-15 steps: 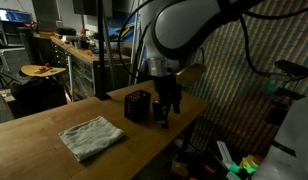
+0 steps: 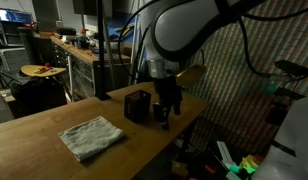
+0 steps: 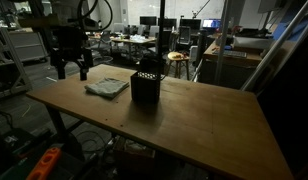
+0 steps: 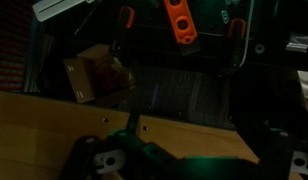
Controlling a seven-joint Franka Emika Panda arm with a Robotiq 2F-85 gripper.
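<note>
A light grey cloth (image 2: 91, 138) lies spread out on the wooden table, and a dark open-topped mesh box (image 3: 146, 87) stands beside it. In exterior view 1 my gripper (image 2: 164, 115) hangs over the table's near side, to the right of the cloth and in front of the box (image 2: 137, 105). Its fingers are spread apart with nothing between them. The second exterior view has the gripper (image 3: 73, 73) at the left end of the table, left of the cloth (image 3: 107, 87). Neither cloth nor box shows in the wrist view.
Much of the wooden table (image 3: 209, 110) is bare beyond the box. The wrist view looks past the table edge (image 4: 54, 110) to a cardboard box (image 4: 92, 75) and an orange-red object (image 4: 181, 20) below. A dark vertical post rises behind the table.
</note>
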